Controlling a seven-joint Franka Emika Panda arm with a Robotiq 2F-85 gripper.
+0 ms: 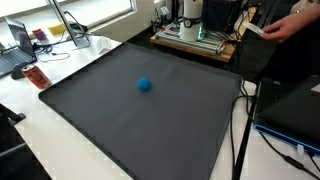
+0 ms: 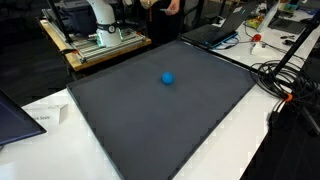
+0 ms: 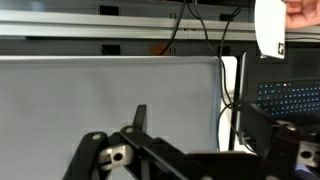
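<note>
In the wrist view my gripper stands open at the lower edge, with its two dark fingers (image 3: 140, 120) wide apart and nothing between them. It hangs over the grey board, and the exterior views do not clearly show it. A small round blue object (image 1: 144, 85) lies alone on the dark grey board (image 1: 120, 125), towards its far side in exterior view 1. Exterior view 2 shows the same blue object (image 2: 167, 77) near the board's middle. It does not appear in the wrist view.
A person's hand (image 3: 305, 12) holds a white card-like piece (image 3: 269, 28) beyond the board's edge. A laptop keyboard (image 3: 288, 97) and black cables flank the board. An orange-red can (image 1: 36, 76) stands on the white table. Most of the board is bare.
</note>
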